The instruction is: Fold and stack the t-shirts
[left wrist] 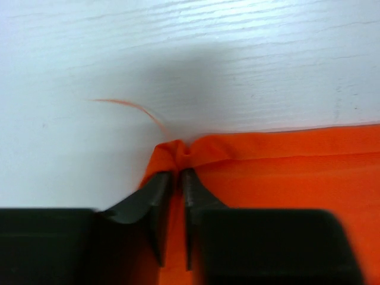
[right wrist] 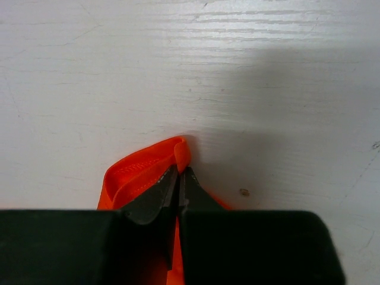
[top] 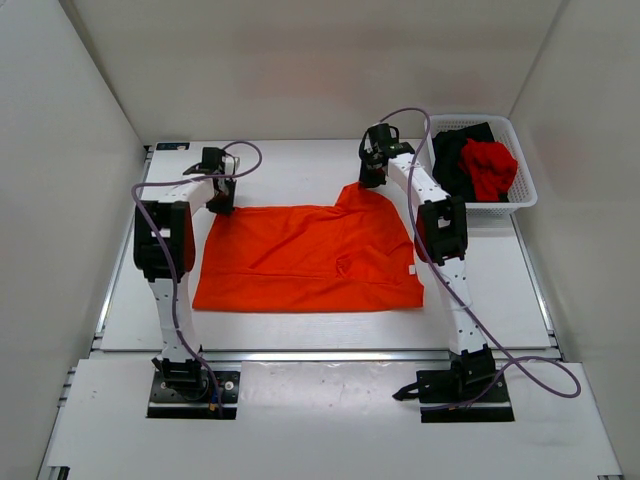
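An orange-red t-shirt [top: 290,245] lies folded lengthwise across the middle of the table, with a small white tag at its right side. At its far left corner my left gripper is closed, with bunched orange cloth [left wrist: 178,153] rising between its fingertips. My right gripper is shut on the far right corner, where a pinched tip of red cloth [right wrist: 181,153] sticks out above the fingers. In the top view both grippers hide the corners they pinch.
A white basket [top: 528,198] at the back right contains a red garment [top: 490,168] and a black garment [top: 452,165]. Bare white table [top: 300,172] stretches behind the shirt, and a clear strip lies in front of it.
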